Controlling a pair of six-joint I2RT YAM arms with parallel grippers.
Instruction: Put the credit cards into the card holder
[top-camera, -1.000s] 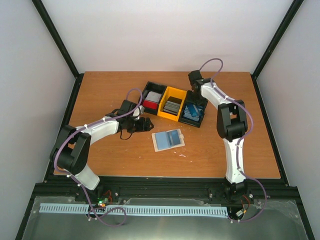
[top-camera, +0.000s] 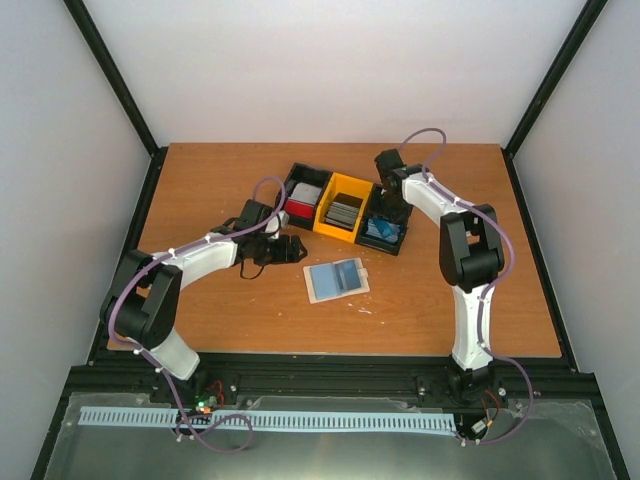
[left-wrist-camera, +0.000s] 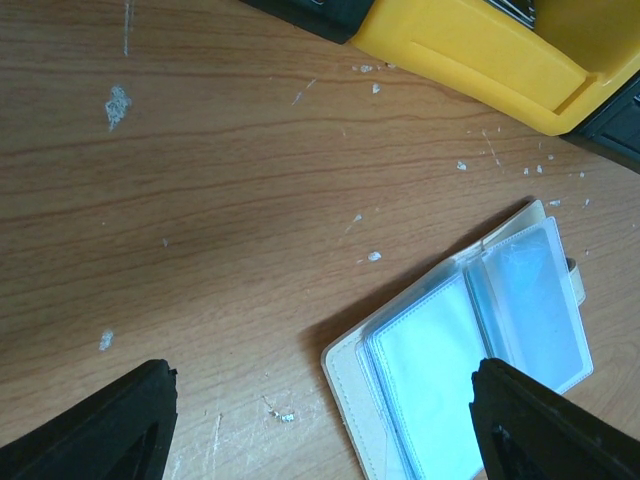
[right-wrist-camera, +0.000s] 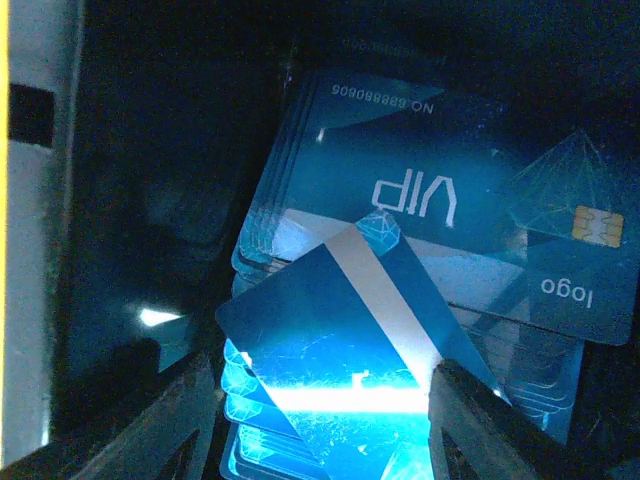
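Note:
The card holder (top-camera: 337, 280) lies spread on the table, pale with clear bluish pockets; in the left wrist view the holder (left-wrist-camera: 440, 370) is below and right. My left gripper (top-camera: 298, 249) stands open just left of and behind it, nothing between its fingers. Blue cards (right-wrist-camera: 440, 170) marked "VIP" lie piled in the right black box (top-camera: 385, 243). One blue card with a pale stripe (right-wrist-camera: 340, 340) rests slantwise on top. My right gripper is inside this box, its fingers apart on either side of the slanted card's near part. Contact with that card cannot be made out.
Left of the right box, a yellow box (top-camera: 341, 206) holds dark cards. Another black box (top-camera: 303, 195) beyond it contains white and red cards. The box walls stand close around my right gripper. Bare table (top-camera: 420, 310) lies right of the holder.
My right arm has shifted slightly right and toward the front over the black box. The left arm and the card holder have stayed put.

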